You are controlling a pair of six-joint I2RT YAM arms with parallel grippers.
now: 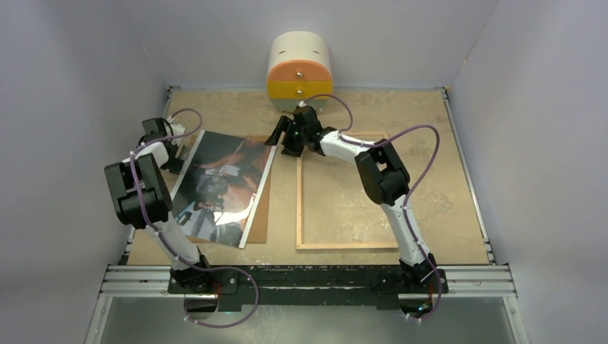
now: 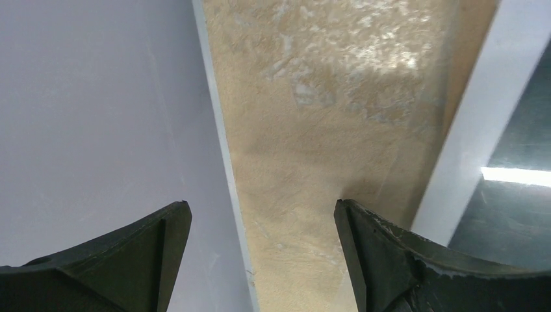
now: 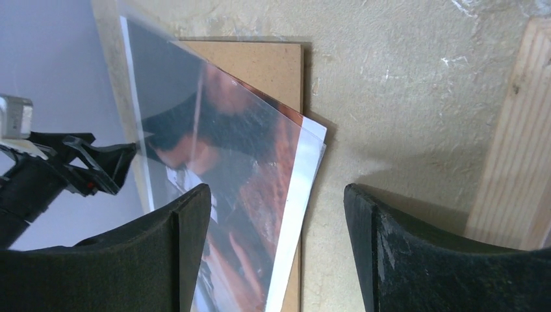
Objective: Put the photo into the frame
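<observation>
The photo (image 1: 222, 188), dark with white side borders, lies slanted across the brown board (image 1: 261, 215) at the left of the table. A clear, glossy layer seems to cover it. To the right lies the empty wooden frame (image 1: 300, 204). My left gripper is open over bare table, just outside the photo's left white border (image 2: 458, 162). At the photo's upper right corner (image 3: 314, 130), my right gripper hovers with its fingers spread, one on each side of the white right border. Nothing is held there.
A rounded cabinet (image 1: 299, 68) with orange and yellow drawers stands at the back, behind my right gripper. The left wall (image 2: 117, 143) runs close beside my left gripper. Bare table (image 3: 377, 117) separates the board from the wooden frame.
</observation>
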